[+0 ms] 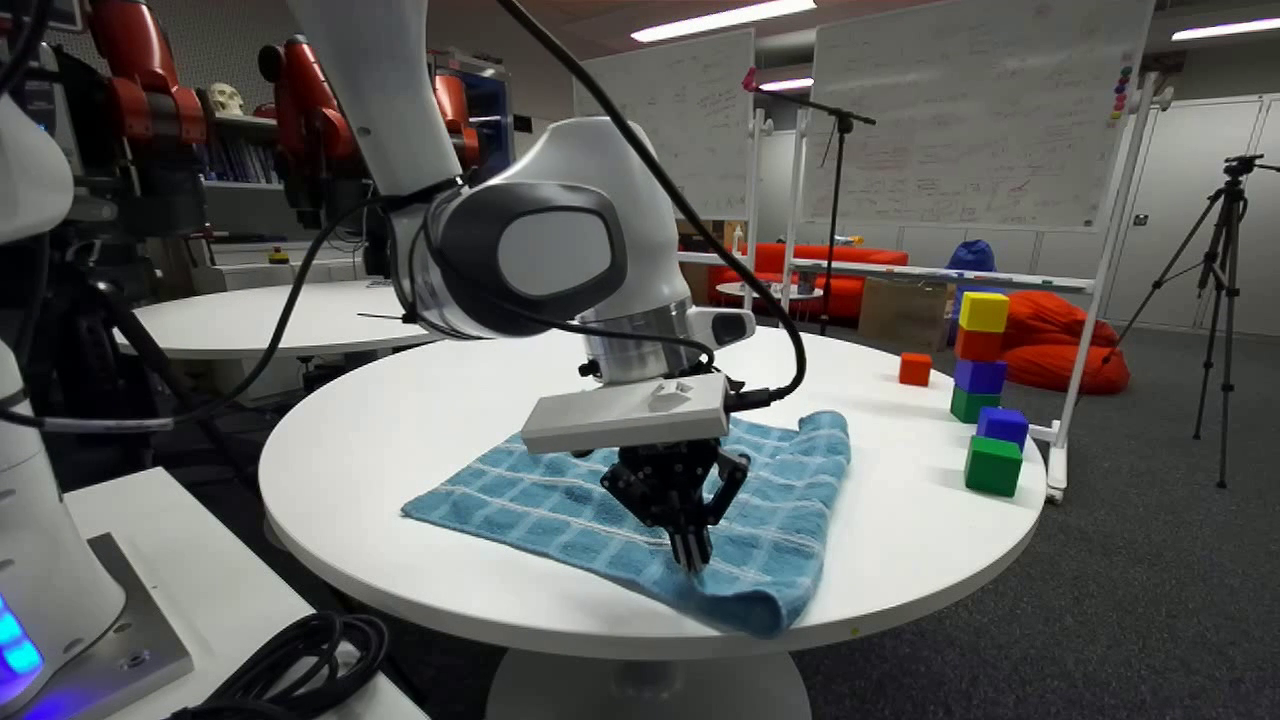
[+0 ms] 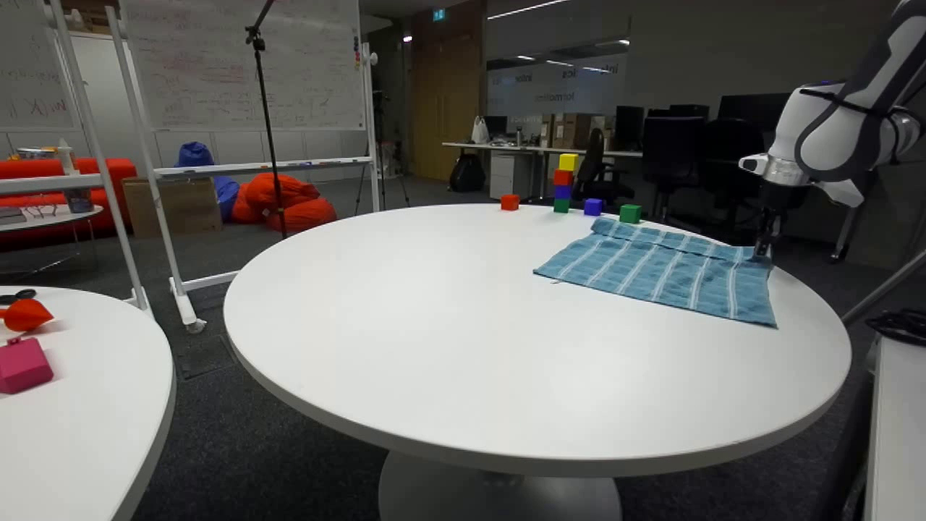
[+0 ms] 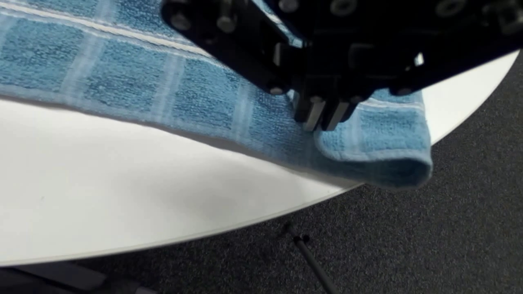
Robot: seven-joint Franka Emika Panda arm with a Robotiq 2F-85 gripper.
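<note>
A blue towel [image 1: 576, 490] with white stripes lies on the round white table, seen whole in exterior view 2 as a blue cloth [image 2: 668, 268] with one long side folded over. My gripper [image 1: 692, 558] points down at the towel's front side, close to the table edge. In the wrist view the gripper is shut, and the towel's pale hem [image 3: 372, 157] curls up to its fingertips, pinched there. Beside the fingers the fold makes an open loop [image 3: 409, 171] that reaches past the table rim. Exactly how much cloth lies between the fingers is hidden.
Along the table's far right stand a tower of coloured blocks [image 1: 980, 360], a red block [image 1: 914, 368], a blue block [image 1: 1003, 425] and a green block [image 1: 993, 466]. Much of the white table [image 2: 417, 330] is bare. A black cable hangs along the arm.
</note>
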